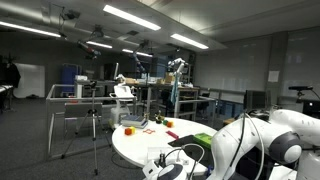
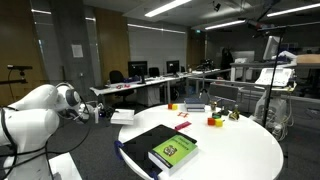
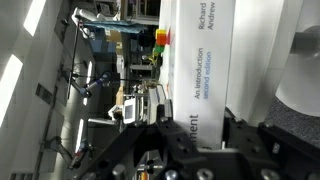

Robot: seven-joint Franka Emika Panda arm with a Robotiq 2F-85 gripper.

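A white book (image 3: 201,65) with black and blue lettering on its spine fills the middle of the wrist view, its lower end between the fingers. My gripper is shut on it. In the second exterior view my gripper (image 2: 97,107) is at the left, away from the middle of the round white table (image 2: 240,155), with a white block-like shape (image 2: 122,116), probably the book, beside it. At the bottom of the first exterior view the gripper (image 1: 165,170) is small and partly cut off by the frame.
On the table lies a black tray-like piece (image 2: 137,148) with blue corners, and a thick green-covered book (image 2: 173,152) rests on it. Small coloured blocks (image 2: 215,122) and a red object (image 2: 182,126) sit farther back. The table's right side is bare.
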